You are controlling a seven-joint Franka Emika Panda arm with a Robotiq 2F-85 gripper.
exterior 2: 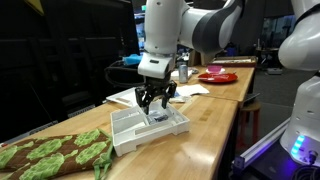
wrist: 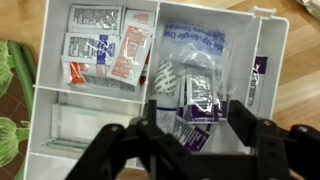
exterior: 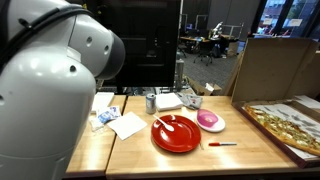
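In the wrist view, my gripper is above a white compartment box (wrist: 145, 98), its fingers apart on either side of small packets in the right-hand section. Among these are a packet with a purple label (wrist: 203, 98) and a clear bag with blue print (wrist: 194, 45). Whether the fingers touch any packet I cannot tell. White and orange sachets (wrist: 92, 47) fill the upper left compartment. From the side, the gripper (exterior 2: 156, 108) points down into the white box (exterior 2: 126, 130) on the table.
A brown cloth (exterior 2: 60, 152) with a green pattern lies beside the box. Elsewhere on the table are a red plate (exterior: 176, 137) with a white spoon, a can (exterior: 150, 103), a pink bowl (exterior: 208, 117), a red-capped marker pen (exterior: 222, 144) and a pizza in a box (exterior: 285, 128).
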